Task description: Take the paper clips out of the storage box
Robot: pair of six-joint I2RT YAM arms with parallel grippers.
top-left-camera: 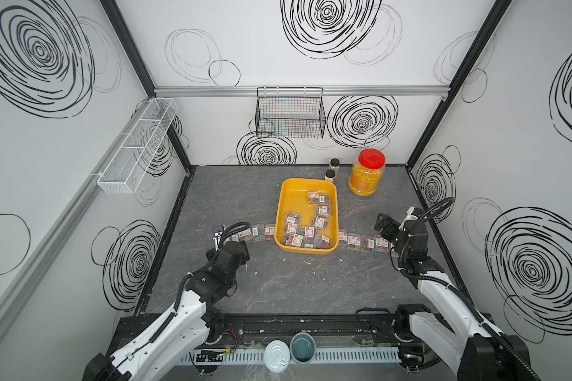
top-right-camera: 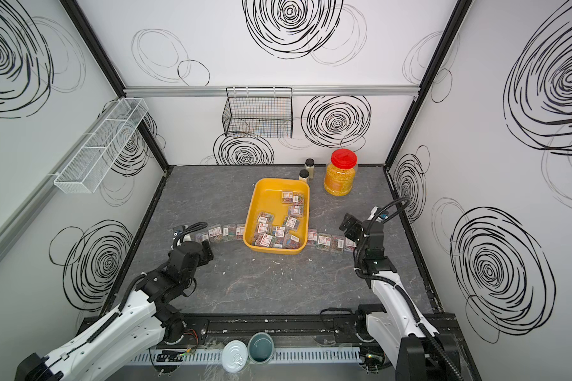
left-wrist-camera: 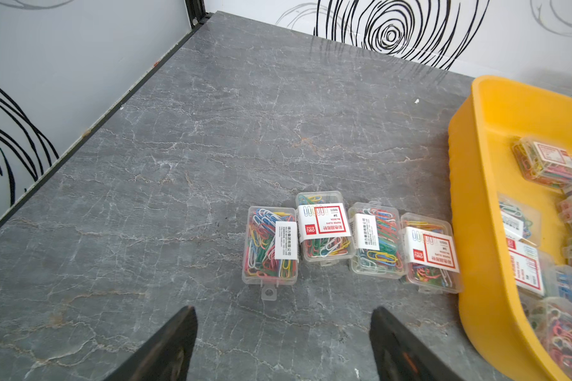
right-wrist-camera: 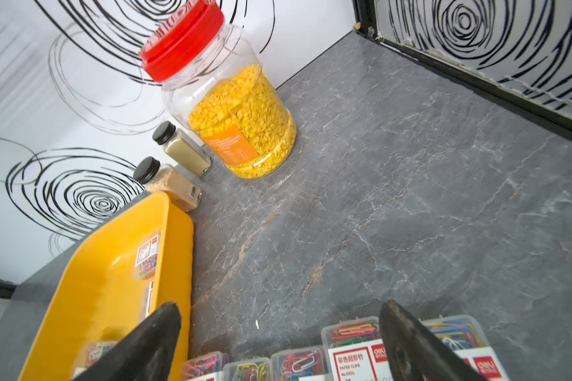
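The yellow storage box [top-left-camera: 307, 184] stands mid-table with several clear boxes of coloured paper clips [top-left-camera: 320, 222] inside. Left of it, a row of paper clip boxes [left-wrist-camera: 324, 227] lies flat on the table. Another row [top-left-camera: 354, 241] runs along its right side. My left gripper is open in front of the left row in its wrist view, nothing between its fingers. The right gripper also stands open, near the outer end of the right row, with its fingers [right-wrist-camera: 403, 343] partly covering boxes in its wrist view. Neither holds anything.
A red-lidded jar [top-left-camera: 366, 172] of yellow pieces and two small black-capped jars [top-left-camera: 330, 174] stand behind the yellow box. A black wire basket [top-left-camera: 290, 117] hangs on the back wall. The table's front middle is clear.
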